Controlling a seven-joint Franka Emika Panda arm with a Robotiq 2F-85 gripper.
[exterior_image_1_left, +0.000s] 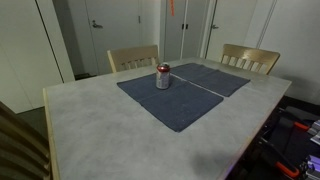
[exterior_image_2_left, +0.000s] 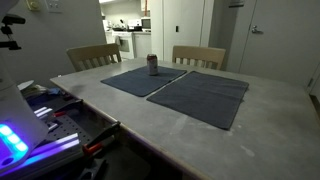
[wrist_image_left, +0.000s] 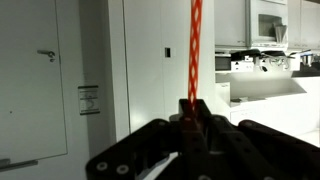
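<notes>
In the wrist view my gripper is shut on a thin orange-red patterned straw, which runs up from between the black fingers past the top of the frame. The end of that straw shows at the top edge of exterior view 1, high above the table; the gripper itself is outside that view. A red and silver can stands upright on a dark cloth mat. Exterior view 2 shows the same can near the table's far side. Its top opening is too small to make out.
A second dark mat lies alongside the first, with a pale strip of table between. Much of the light table is bare. Wooden chairs stand around its edges.
</notes>
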